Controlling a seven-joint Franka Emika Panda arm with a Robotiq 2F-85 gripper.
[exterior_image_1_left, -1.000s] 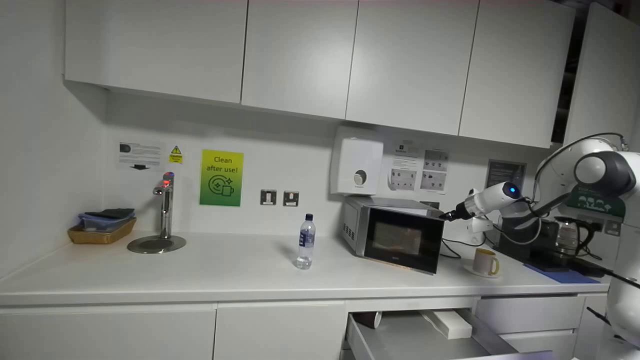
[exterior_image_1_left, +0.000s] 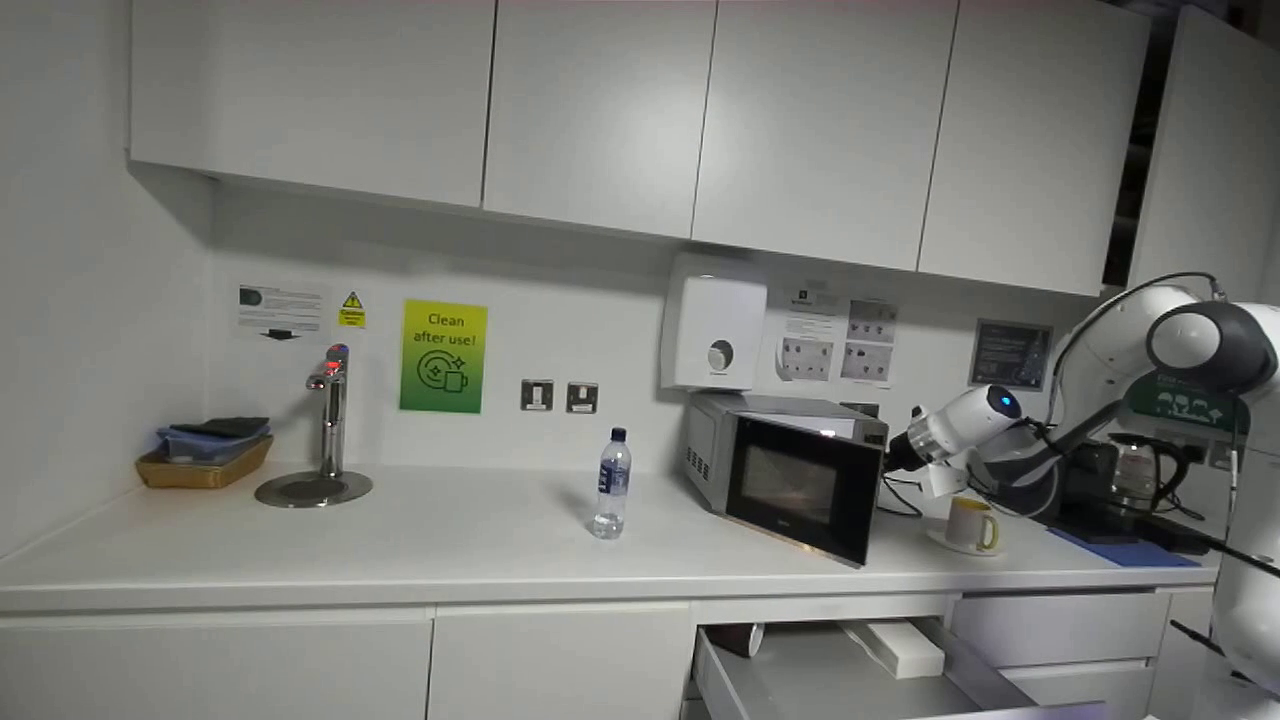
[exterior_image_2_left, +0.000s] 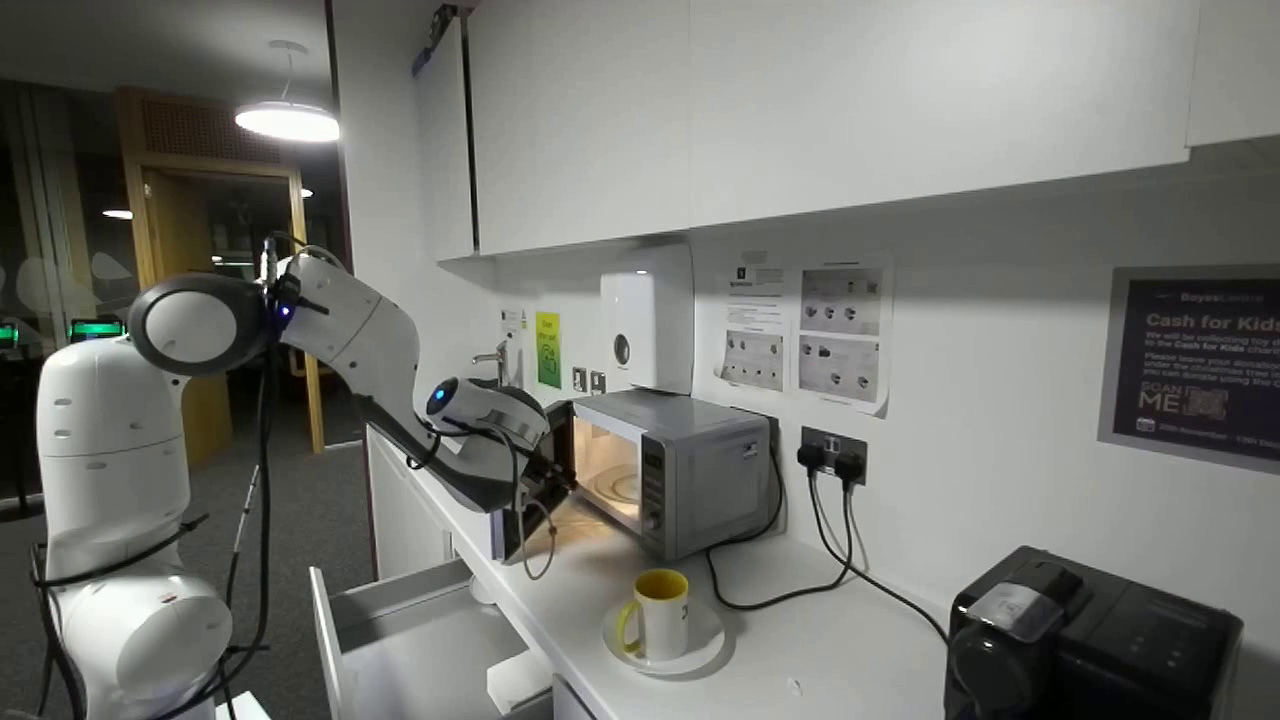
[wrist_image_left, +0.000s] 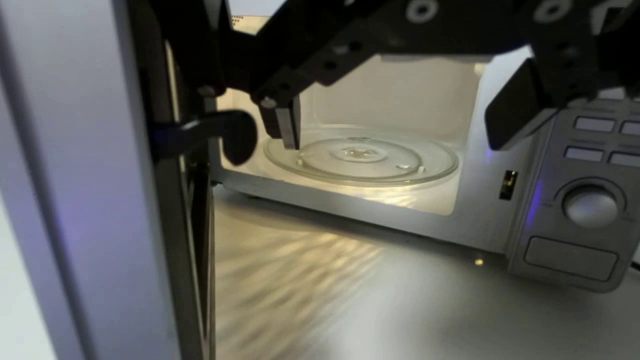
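The microwave (exterior_image_2_left: 708, 486) stands on the counter with its door (exterior_image_1_left: 801, 486) swung part way open and its lit inside showing. A glass turntable (wrist_image_left: 360, 155) lies in it with nothing on it. My gripper is open in front of the cavity, its fingers spread with nothing between them. In the wrist view the door (wrist_image_left: 102, 180) rises close along the left, with a dark latch hook (wrist_image_left: 237, 135) near my left finger. Whether finger and door touch I cannot tell.
A yellow-lined mug (exterior_image_2_left: 660, 612) stands on a saucer (exterior_image_2_left: 708, 648) right of the microwave. Below the counter a drawer (exterior_image_1_left: 792, 684) is pulled out. A water bottle (exterior_image_1_left: 612, 486) stands to the left. A black coffee machine (exterior_image_2_left: 1080, 636) is at the far right.
My gripper has come down and slightly left, now partly behind the door in exterior view 1. The door has swung a little further out toward the counter's front edge.
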